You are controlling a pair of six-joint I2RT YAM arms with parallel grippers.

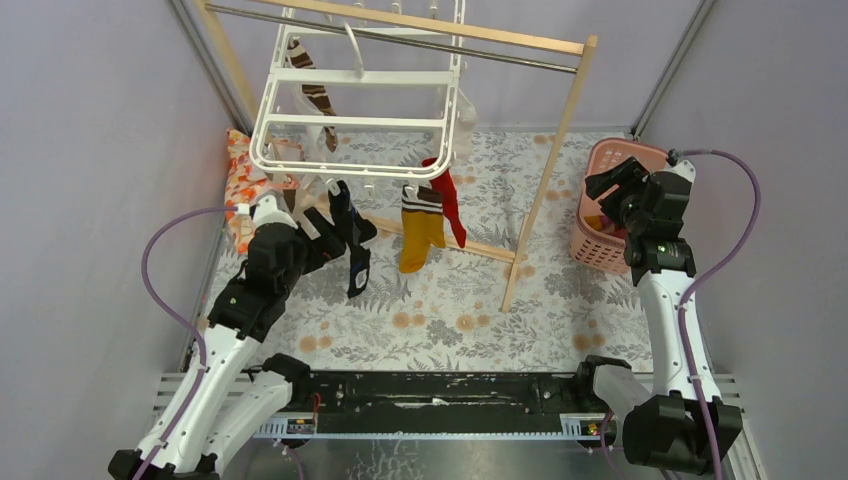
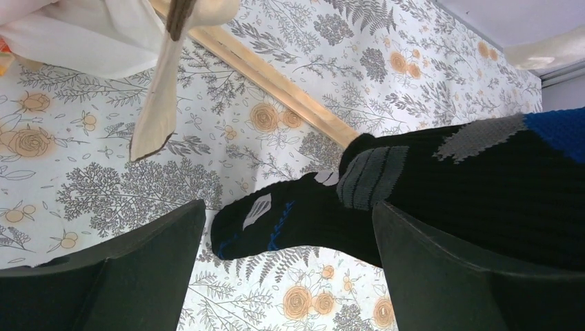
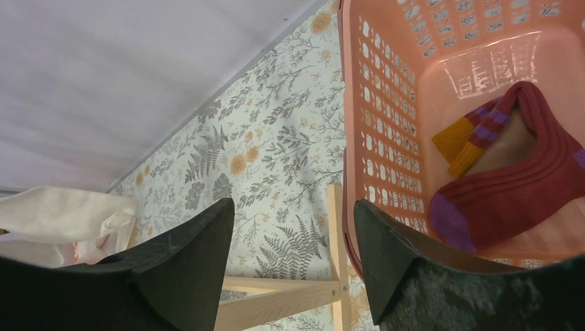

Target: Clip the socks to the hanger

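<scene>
A white plastic hanger (image 1: 356,121) hangs on the wooden rack with several socks dangling below it, among them a striped sock (image 1: 308,80), a yellow pair (image 1: 420,240), a red sock (image 1: 448,205) and black socks (image 1: 358,268). My left gripper is open beside the black socks (image 2: 476,186), low at the hanger's front left. My right gripper is open over the left rim of the pink basket (image 3: 353,138), in which a maroon sock with purple and mustard parts (image 3: 510,186) lies.
The wooden rack's right post (image 1: 555,150) stands between hanger and basket, with its base bar (image 3: 276,307) on the floral mat. An orange patterned item (image 1: 240,170) lies at the back left. The front of the mat is clear.
</scene>
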